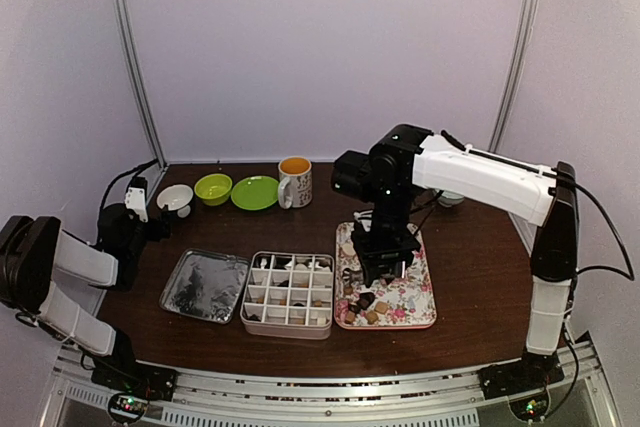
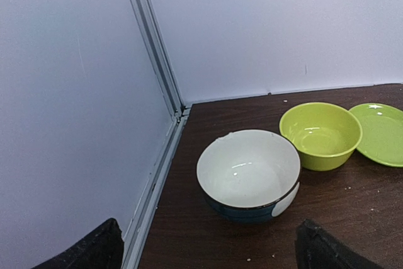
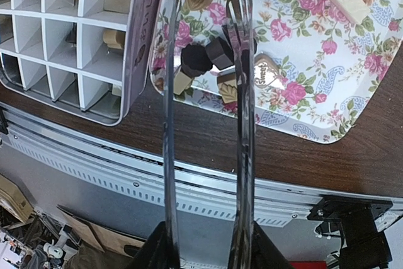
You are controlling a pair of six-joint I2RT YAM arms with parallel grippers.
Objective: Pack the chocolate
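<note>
The floral tray [image 1: 420, 302] holds chocolates of several shapes and colours, including a dark ridged one [image 3: 196, 59] and white ones [image 3: 348, 3]. Left of it stands a divided box [image 1: 287, 327] with chocolates in some compartments. My right gripper [image 1: 385, 272] is over the tray; in the right wrist view its long clear tongs [image 3: 208, 42] reach down among the dark chocolates, and whether they hold one is unclear. My left gripper is at the far left, open and empty, facing the bowls.
A silver tray [image 1: 203, 287] lies left of the box. A white bowl [image 2: 249, 168], yellow-green bowl [image 2: 320, 133], green plate [image 1: 255, 192] and mug [image 1: 297, 189] stand at the back. The table's right side has bare room.
</note>
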